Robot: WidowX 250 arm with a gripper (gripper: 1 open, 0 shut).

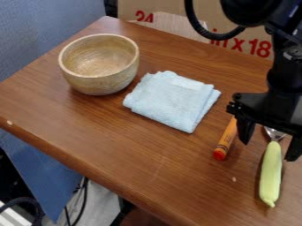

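Observation:
My black gripper (267,132) is low at the right side of the table, over an orange crayon-like stick (223,144) with a red end and a spoon or utensil (274,134) whose metal part is partly hidden beneath it. Just below lies a pale yellow-green corn-like object (270,177). A folded light blue towel (171,100) lies in the middle. A wooden bowl (98,64) stands at the upper left. Whether the gripper is open or shut on anything is hard to tell.
The wooden table (118,159) has free room at the lower left and centre. Its edge runs diagonally along the lower left. A cardboard box (189,19) with red printing stands behind at the top. A blue panel and cables are off the table at left.

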